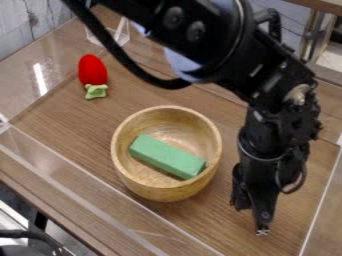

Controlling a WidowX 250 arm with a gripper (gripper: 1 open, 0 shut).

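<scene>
A wooden bowl (140,180) stands on the table with a green block (167,156) lying inside it. My black gripper (254,212) is low over the table just to the right of the bowl, its fingers pointing down. The gap between its fingertips is hard to make out, and I see no object held there.
A red object with a green top (94,75) lies at the upper left, near a clear plastic stand. The wooden table (60,130) is clear to the left of the bowl and around its lower right.
</scene>
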